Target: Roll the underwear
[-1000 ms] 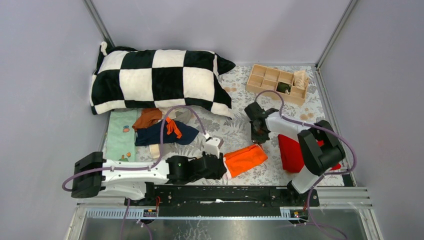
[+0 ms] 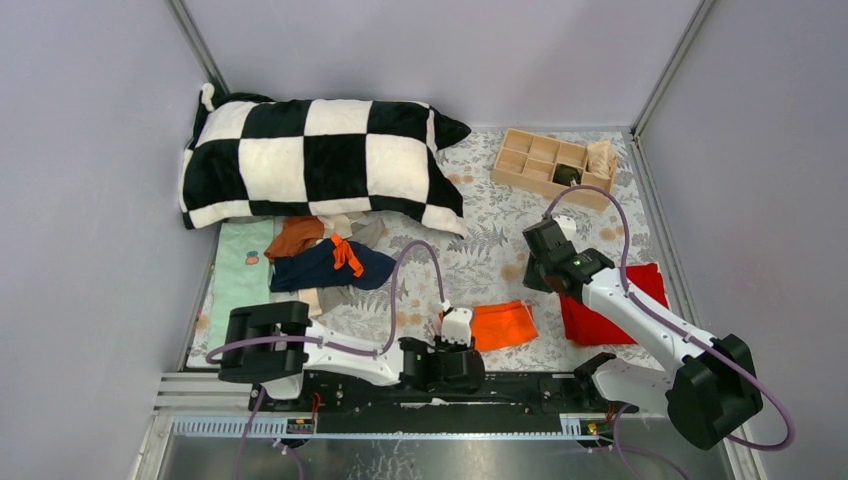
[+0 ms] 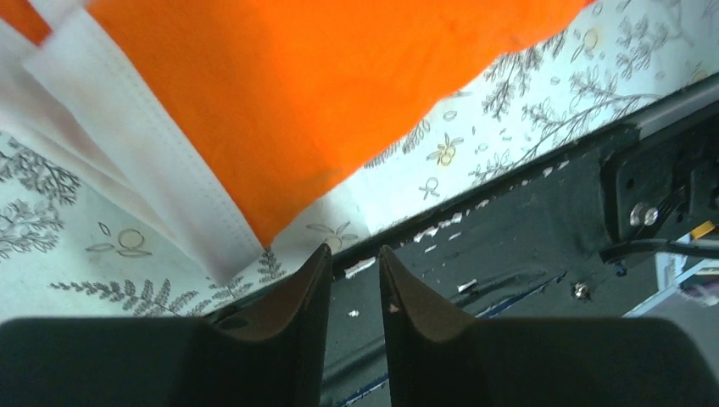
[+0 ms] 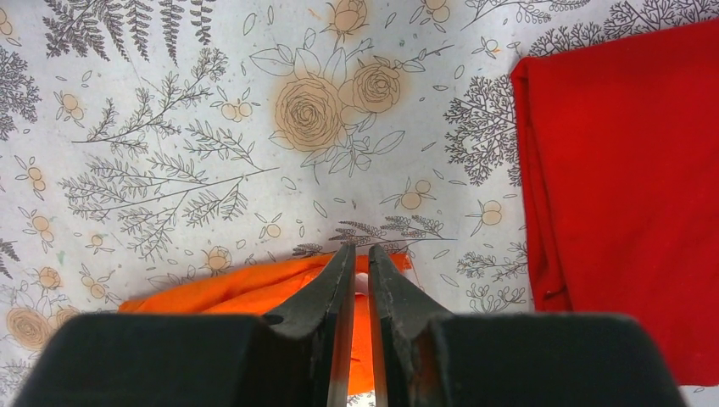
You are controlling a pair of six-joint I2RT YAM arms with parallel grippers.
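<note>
The orange underwear (image 2: 501, 325) lies folded flat near the table's front edge, partly under my left arm in the top view. In the left wrist view its white band (image 3: 144, 140) runs along one end; my left gripper is over the front edge beside it, part open with nothing between the fingers. My right gripper is shut above the table, back right of the underwear, whose upper edge shows behind the fingertips in the right wrist view; whether anything is between them I cannot tell.
A red cloth (image 2: 605, 315) lies at the right, a wooden divided box (image 2: 520, 170) at the back right. A checked pillow (image 2: 320, 165) and a pile of folded clothes (image 2: 310, 270) fill the left side. The middle is fairly clear.
Since a second ago, my left gripper has moved right and toward the front edge, over the underwear's end. My right gripper has risen away from the underwear, toward the front right.
</note>
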